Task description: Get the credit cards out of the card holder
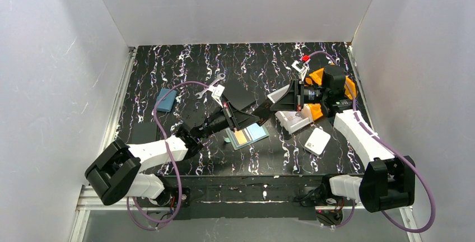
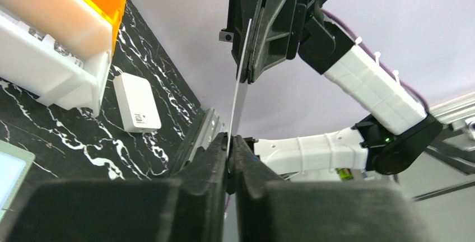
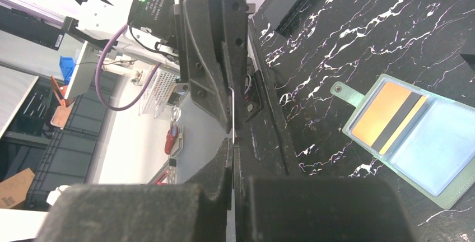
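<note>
A dark card [image 1: 263, 111] hangs between the grippers in the top view, edge-on as a thin strip in both wrist views. My right gripper [image 1: 273, 107] is shut on one end of it. My left gripper [image 1: 255, 120] is at the other end, shut, the card's edge running into the line between its fingertips. Below lies the open card holder [image 3: 434, 147], pale green with blue pockets and an orange card [image 3: 381, 110] in it.
A white tray [image 1: 294, 121] and orange item [image 1: 347, 88] sit at right, a white box [image 1: 317, 141] in front of them. A wrench [image 1: 201, 93], blue case [image 1: 166, 101] and dark slabs [image 1: 143, 133] lie behind and left.
</note>
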